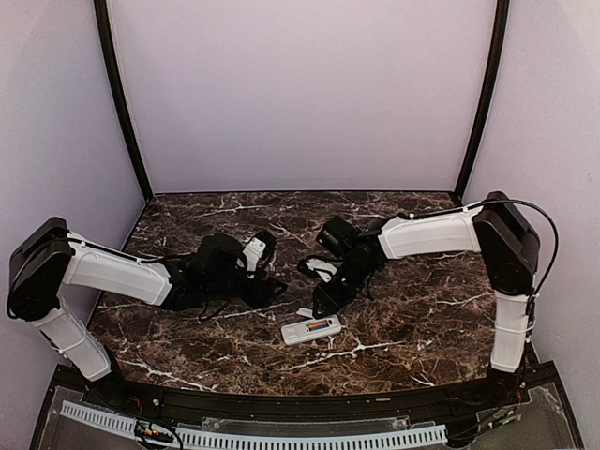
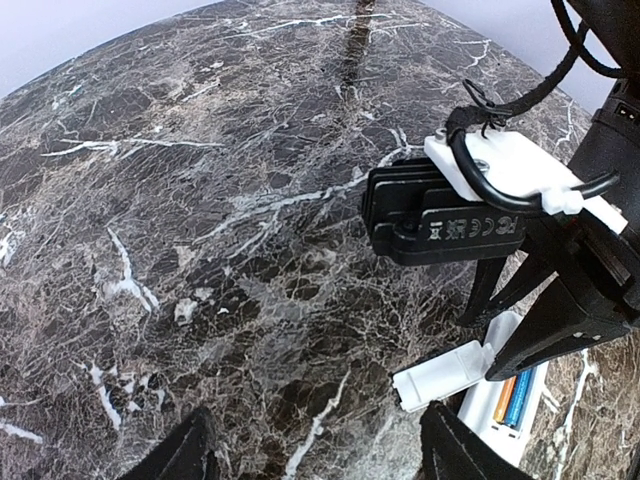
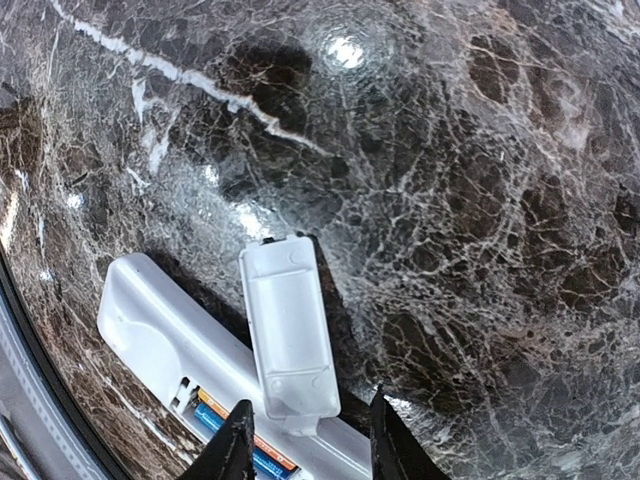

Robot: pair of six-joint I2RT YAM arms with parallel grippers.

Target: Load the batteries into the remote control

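Note:
The white remote control (image 1: 298,333) lies on the dark marble table, its battery bay facing up. An orange battery (image 2: 504,400) and a blue battery (image 2: 518,398) sit side by side in that bay. Against the remote's far side is the loose white battery cover (image 3: 290,320), its tabbed end overlapping the remote's edge. My right gripper is open above this end, with one fingertip on each side of the cover and no grip on it. Further left, my left gripper hangs open and empty over bare table.
The right wrist camera (image 2: 440,215) and its cable stand close to the left gripper's side. Bare marble table (image 1: 412,328) extends to the right of the remote. Walls (image 1: 300,94) enclose the back and sides.

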